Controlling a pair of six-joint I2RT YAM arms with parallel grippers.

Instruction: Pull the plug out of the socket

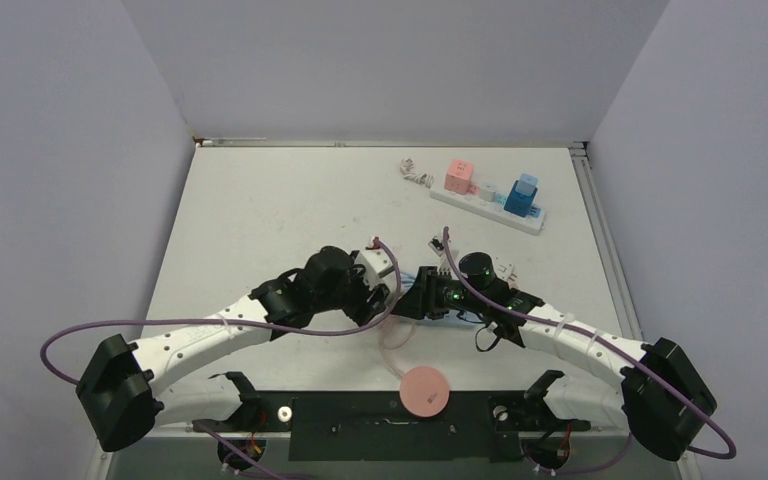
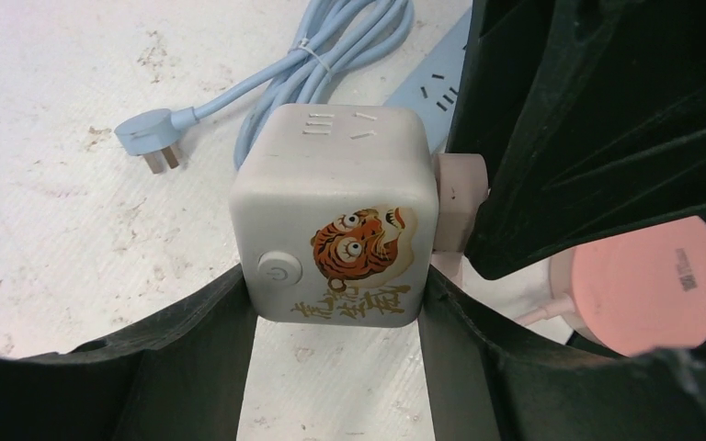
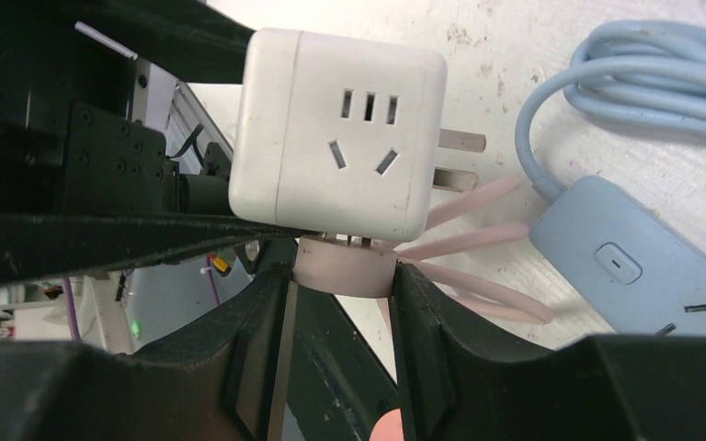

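Observation:
My left gripper is shut on a white cube socket (image 2: 335, 207) with a tiger print and a round button. Opposite it, my right gripper is shut on a pale pink plug (image 3: 344, 265), which sits at the cube's face. In the right wrist view, short lengths of metal prongs (image 3: 366, 243) show between plug and cube; whether their tips are still inside is hidden. In the top view the two grippers meet near the table's middle, and the arms mostly cover the cube and plug.
Below lie a light blue power strip (image 3: 643, 253) and its coiled cable (image 2: 345, 50). A pink disc (image 1: 425, 391) rests at the front edge. A white strip (image 1: 480, 206) carrying several blocks stands at the back right. The back left table is clear.

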